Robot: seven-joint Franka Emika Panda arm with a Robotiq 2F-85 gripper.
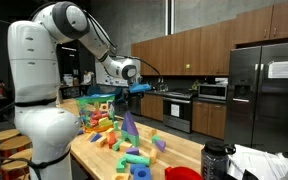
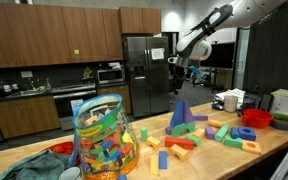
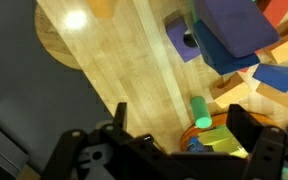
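Observation:
In the wrist view my gripper stands open above the wooden table [image 3: 149,75], with nothing between its fingers. Just past the fingertips lies a green cylinder block [image 3: 199,111], and an orange-rimmed container with a yellow-green block [image 3: 221,138] is partly hidden by the right finger. A tall purple and blue block shape [image 3: 229,25] rises at the upper right, with a purple block with a hole [image 3: 182,39] beside it. Orange blocks [image 3: 231,90] lie to the right. In exterior view 2 a clear bag of colored blocks [image 2: 106,140] stands at the table's left.
Loose blocks are spread over the table around a tall stack of purple and blue triangular blocks on a green base. A red bowl [image 1: 182,173] and a black canister [image 1: 215,160] stand at one end. Bare tabletop shows left of the blocks in the wrist view. Stools [image 1: 14,143] stand beside the table.

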